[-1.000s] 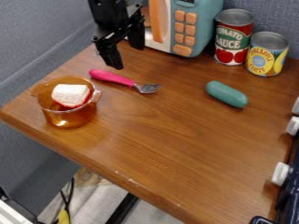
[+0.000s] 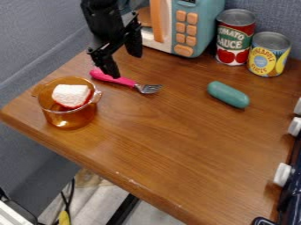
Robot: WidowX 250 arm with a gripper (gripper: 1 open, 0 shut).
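Observation:
My black gripper (image 2: 120,60) hangs at the upper left, its two fingers spread apart, low over the left end of a pink-handled fork (image 2: 121,82) whose metal tines point right. An amber transparent pot (image 2: 66,117) at the left holds a white block (image 2: 69,94) with red at its edge. A teal cylindrical object (image 2: 228,94) lies at the right of the table.
A toy microwave (image 2: 187,26) stands at the back, beside a tomato can (image 2: 234,39) and a yellow can (image 2: 268,55). A dark appliance with white knobs (image 2: 287,193) lines the right edge. The table's (image 2: 177,158) middle and front are clear.
Over the last second my gripper has come down and slightly left, closer to the fork's handle. The other objects have not moved.

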